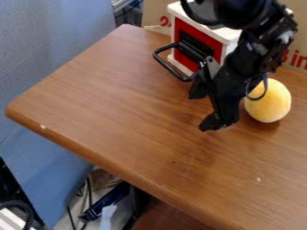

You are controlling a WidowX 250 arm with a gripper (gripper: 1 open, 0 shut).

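My black gripper point(214, 119) hangs low over the wooden table point(132, 135), its tips pointing down; whether they are apart is hard to tell. Behind it stands a white-framed red box point(193, 61) with a black bar handle sticking out to the left, partly hidden by my arm. A yellow ball point(270, 105) rests on the table just right of the gripper, partly behind its cable.
A cardboard box point(293, 49) is at the back. The left and front of the tabletop are clear. Beyond the table's left edge are a blue partition point(42, 63) and cables with odds and ends below.
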